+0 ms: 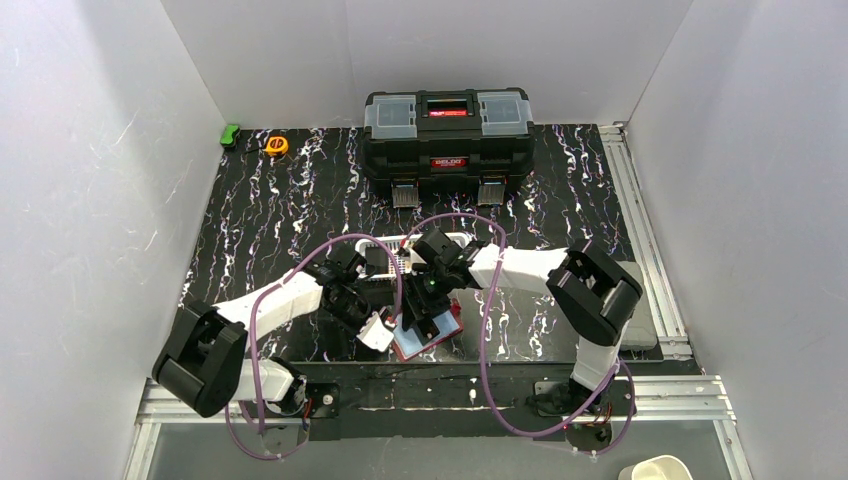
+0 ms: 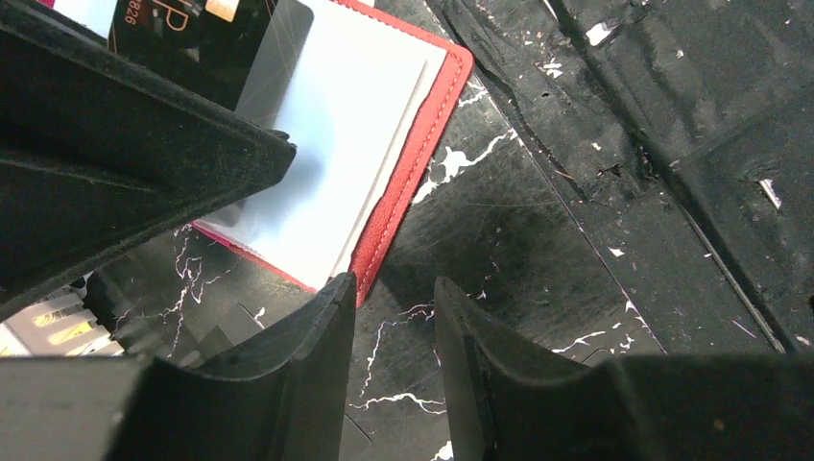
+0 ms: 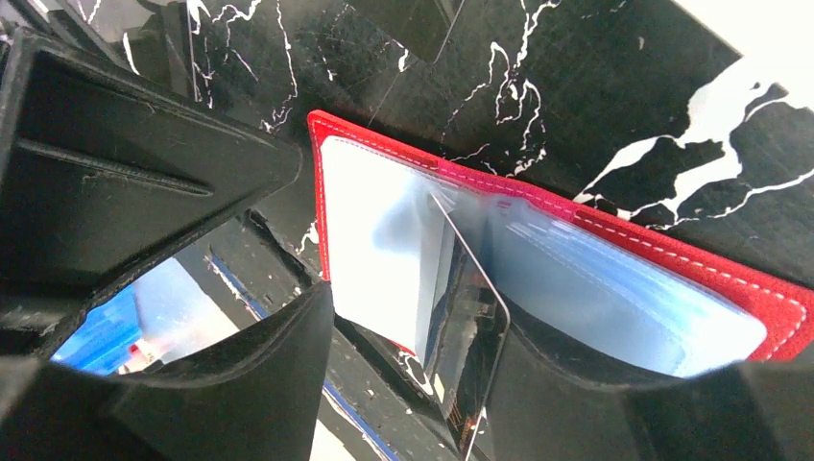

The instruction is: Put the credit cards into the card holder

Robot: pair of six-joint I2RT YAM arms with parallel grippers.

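The card holder (image 1: 446,336), open and red-edged with clear pockets, lies near the table's front edge. In the left wrist view a dark card (image 2: 202,53) lies over its white page (image 2: 346,115). My left gripper is part open at the holder's red corner, with no card between its fingers. My right gripper is part open over the holder's middle. Between its fingers a dark card (image 3: 466,336) stands tilted on edge, close to the right finger and clear of the left one. How deep the card sits in a pocket, I cannot tell.
Behind the grippers, a white-rimmed tray (image 1: 460,238) is partly hidden by the arms. A black toolbox (image 1: 448,145) stands at the back. An orange tape measure (image 1: 276,146) lies at back left. The table's right side has free room.
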